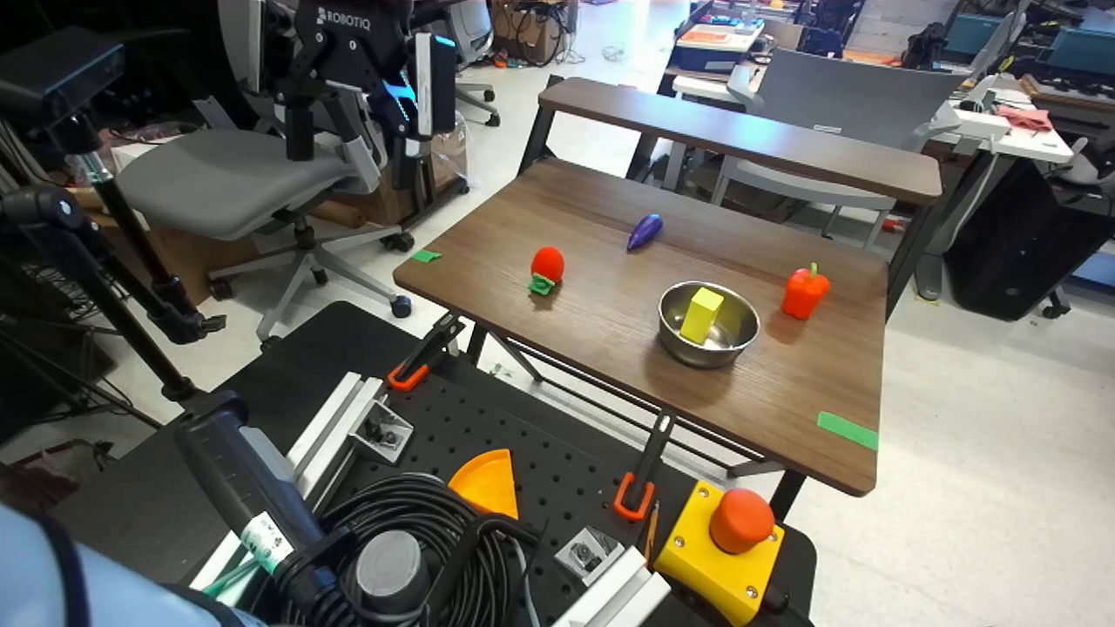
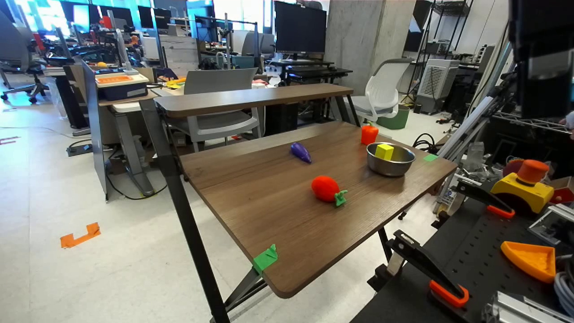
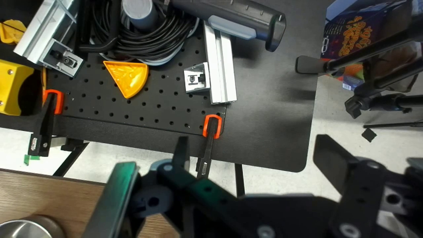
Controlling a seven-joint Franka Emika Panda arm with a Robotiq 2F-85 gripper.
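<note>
My gripper (image 1: pixel 352 152) hangs high at the upper left in exterior view 1, well clear of the table. In the wrist view, its fingers (image 3: pixel 181 152) stand wide apart with nothing between them. On the wooden table (image 1: pixel 585 313) sits a metal bowl (image 1: pixel 721 355) with a yellow block (image 1: pixel 701 314) inside, tilted against the wall. Right of the bowl stands a red pepper (image 1: pixel 805 293). A purple eggplant (image 1: pixel 645 231) lies toward the back. Nearer the left end is a red vegetable with a green top (image 1: pixel 548 266). Only part of the bowl (image 3: pixel 25 230) shows in the wrist view.
A raised shelf (image 1: pixel 732 131) runs along the table's back edge. The black pegboard bench (image 1: pixel 439 418) in front carries coiled cable, clamps (image 1: pixel 648 465), an orange wedge tray (image 1: pixel 488 482) and a yellow box with a red button (image 1: pixel 721 543). Most of the tabletop is bare.
</note>
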